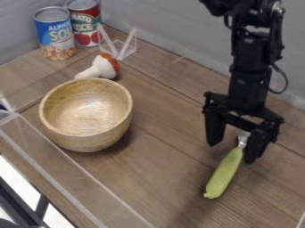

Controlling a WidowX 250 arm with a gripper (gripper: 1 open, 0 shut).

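My black gripper (234,137) stands open at the right side of the table, low over a pale green, elongated object (222,176) with a whitish upper end, like a corn cob or leek. Its two fingers straddle the upper part of that object; whether they touch it I cannot tell. To the left sits an empty tan wooden bowl (85,114).
Two cans, a soup can (56,34) and a red can (86,22), stand in the back left corner. A white and orange toy (102,66) lies behind the bowl. The wooden table (149,169) is clear in the middle; a wall runs along the back.
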